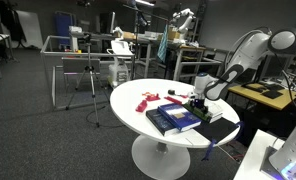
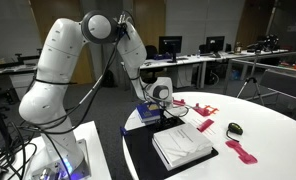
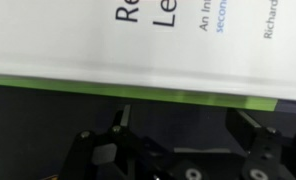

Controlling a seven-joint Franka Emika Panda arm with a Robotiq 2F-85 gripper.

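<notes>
My gripper point(image 2: 168, 121) hangs low over the table, beside a thick white book point(image 2: 182, 146). In the wrist view the open gripper has its two fingers spread wide, with nothing held between them. Just beyond the fingertips runs the edge of the white book point(image 3: 188, 45), with dark printed words on its cover and a green strip along its side. Whether a finger touches the book cannot be told. In exterior view 1 the gripper point(image 1: 197, 105) is small and dark, partly lost against the things behind it.
A blue book lies beside the gripper. Under the white book lies a black mat point(image 2: 148, 160). Red items point(image 1: 142, 105) and a small black object point(image 2: 234, 131) are spread over the white round table point(image 2: 273, 130), which has bare room away from the arm.
</notes>
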